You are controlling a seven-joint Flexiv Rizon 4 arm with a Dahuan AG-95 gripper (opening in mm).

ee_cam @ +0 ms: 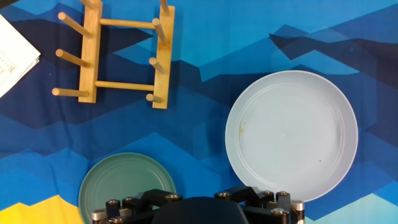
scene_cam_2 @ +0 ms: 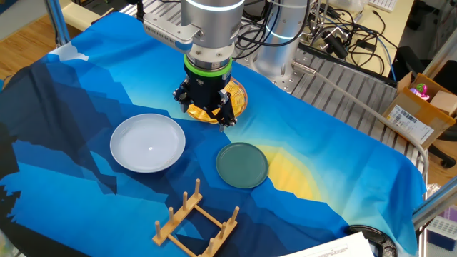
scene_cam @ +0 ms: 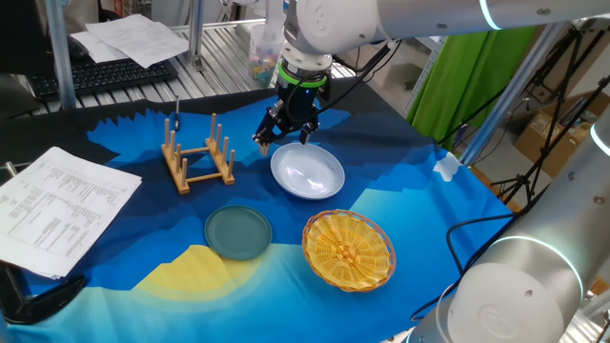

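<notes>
My gripper (scene_cam_2: pixel 206 116) hangs above the table with its fingers spread wide and nothing between them. The wrist view shows its fingertips (ee_cam: pixel 297 210) along the bottom edge, apart. A white plate (ee_cam: pixel 291 134) lies flat on the cloth, empty apart from small specks. The smaller dark green plate (scene_cam: pixel 238 232) also lies flat, beside the woven yellow basket (scene_cam: pixel 349 251). A wooden rack (ee_cam: pixel 90 50) with upright pegs stands empty on the cloth. In the second exterior view, my gripper partly covers the basket (scene_cam_2: pixel 239 100).
Printed sheets (scene_cam: pixel 62 211) lie at the table's left side in the first exterior view, with a black object (scene_cam: pixel 38 303) by them. A blue patterned cloth covers the table. Bare cloth separates the plates from the rack.
</notes>
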